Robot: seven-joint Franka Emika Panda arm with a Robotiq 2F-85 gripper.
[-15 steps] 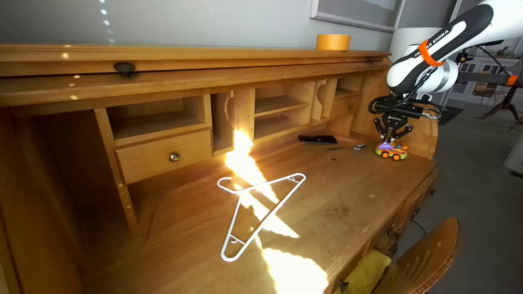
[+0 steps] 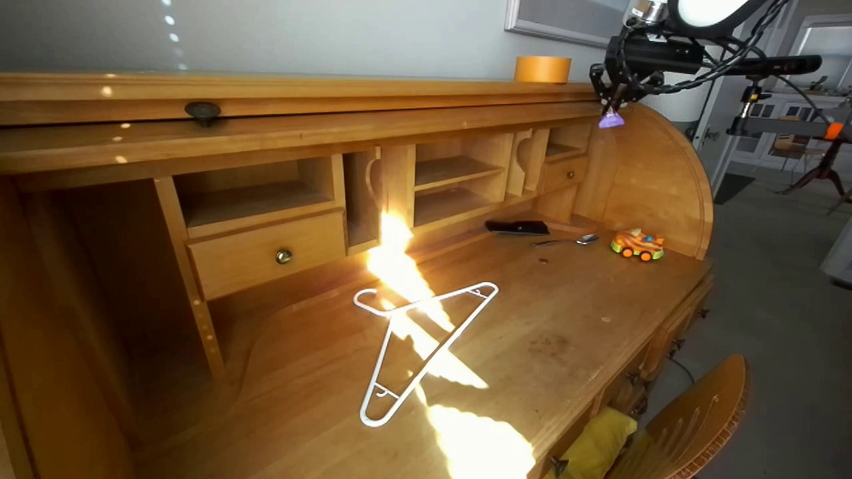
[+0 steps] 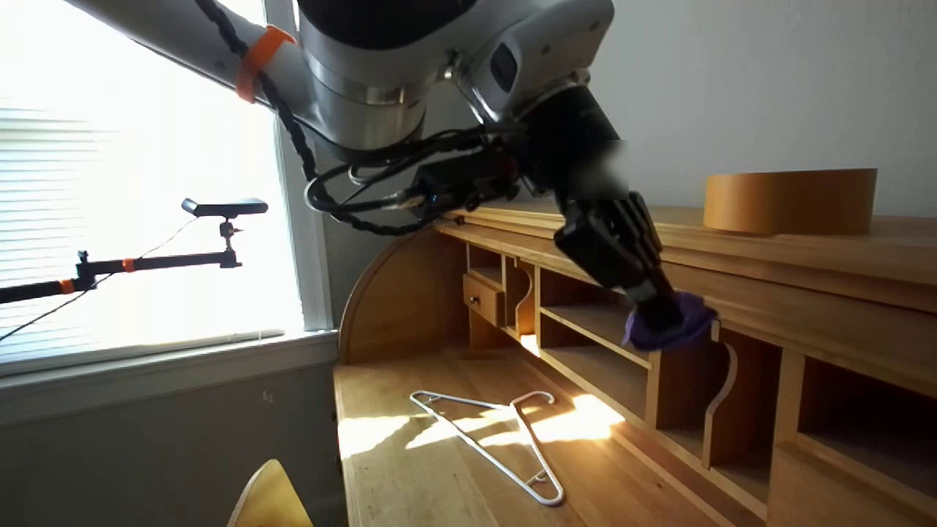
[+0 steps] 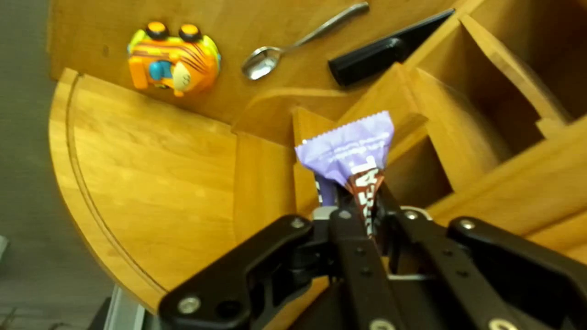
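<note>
A purple wrapper (image 4: 349, 144) with brown lower down and white lettering is pinched between the fingertips in the wrist view, one end sticking out beyond them. My gripper is shut on it. In exterior view 1 the gripper (image 2: 611, 105) hangs high at the right end of the desk, near its top edge, with the purple wrapper (image 2: 612, 120) below the fingers. Exterior view 2 shows the wrapper (image 3: 698, 323) bunched around the fingertips, in front of the cubbyholes and clear of the desktop.
On the desktop lie a white hanger (image 2: 427, 351), an orange toy car (image 2: 637, 244), a spoon (image 2: 587, 239) and a black flat-bladed object (image 2: 517, 227). An orange round object (image 2: 543, 69) stands on the top ledge. The curved side panel (image 2: 655, 171) rises at the right.
With the purple wrapper in it, my gripper has risen from beside the toy car to the height of the desk's top edge, slightly leftward. The toy car and hanger have not moved.
</note>
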